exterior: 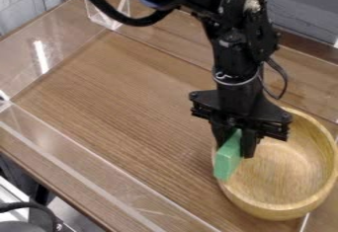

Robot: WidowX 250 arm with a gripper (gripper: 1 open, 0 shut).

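Observation:
My black gripper (pixel 235 132) points down over the left part of a round tan bowl (pixel 283 187) at the lower right. It is shut on a small green object (pixel 227 162), which hangs at the bowl's left side, partly inside its rim. The fingertips are largely hidden by the gripper body and the object.
A wooden table (pixel 106 108) fills most of the view, with clear room to the left of the bowl. A clear plastic item (pixel 109 9) stands at the top left. Black cables lie at the lower left edge.

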